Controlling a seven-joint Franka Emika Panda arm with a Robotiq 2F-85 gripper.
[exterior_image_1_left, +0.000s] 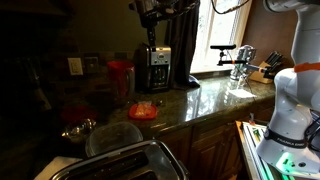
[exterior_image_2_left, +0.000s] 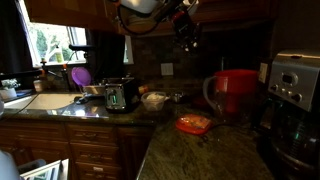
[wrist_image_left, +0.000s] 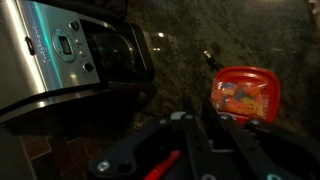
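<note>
My gripper hangs high above the counter, in front of the coffee maker. In exterior view 2 the gripper is near the upper cabinets, well above the red dish. Its dark fingers show dimly at the bottom of the wrist view; they look apart, with nothing seen between them. The red dish, seen from above, holds something orange and wrapped. No white roll-like object shows in any view now.
A red pitcher stands beside the coffee maker. A toaster and a clear bowl are farther along the counter. A metal toaster and a clear container stand near the front in exterior view 1. Bare counter extends right.
</note>
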